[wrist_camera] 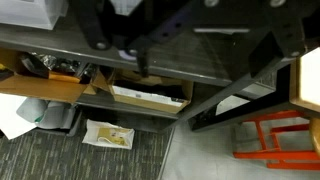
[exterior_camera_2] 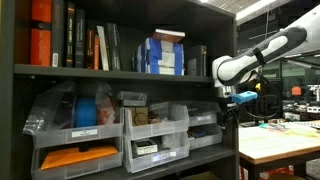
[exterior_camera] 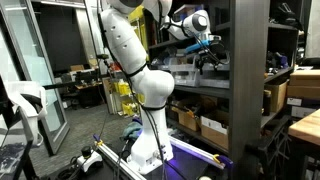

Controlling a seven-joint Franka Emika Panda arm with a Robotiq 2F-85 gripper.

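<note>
My gripper hangs in front of the shelf unit, its two dark fingers (wrist_camera: 92, 24) spread wide at the top of the wrist view. Nothing shows between them except the dark shelf behind. In exterior view 2 the gripper (exterior_camera_2: 232, 108) is beside the shelf's right upright, near the clear bins; its fingertips are too small to make out there. Exterior view 1 has the gripper (exterior_camera: 208, 58) high up by the shelf. Two clear stacked bins (exterior_camera_2: 158, 129) and a bin with an orange item (exterior_camera_2: 78, 165) stand on the middle shelf.
Books (exterior_camera_2: 85, 40) and a blue-white box (exterior_camera_2: 165, 58) fill the upper shelf. Below the gripper lie an open cardboard box (wrist_camera: 148, 92) and a yellow-white packet (wrist_camera: 108, 135). An orange-red stool (wrist_camera: 275, 140) stands at the right. Bare floor (wrist_camera: 200, 150) lies between.
</note>
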